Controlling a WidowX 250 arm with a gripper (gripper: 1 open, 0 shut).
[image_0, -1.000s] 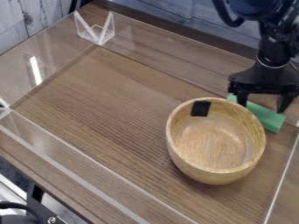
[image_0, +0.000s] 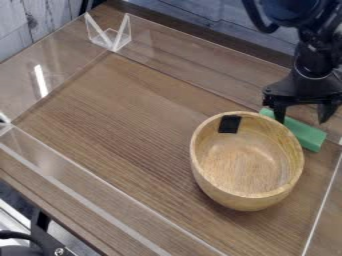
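Note:
A black gripper (image_0: 299, 100) hangs at the right over a green slab (image_0: 305, 133), its fingers parted and low near the slab's upper end. Whether anything is between them is hard to make out. The slab lies on the wooden table along the right side of a large round tan bowl (image_0: 247, 175), which has a black patch on its back rim.
A clear plastic stand (image_0: 110, 32) stands at the back left. The left and middle of the wooden table (image_0: 100, 130) are otherwise clear. Dark cables lie at the lower left corner, and the table's back edge runs along the top.
The gripper has shifted very slightly. The bowl and the green slab look unmoved.

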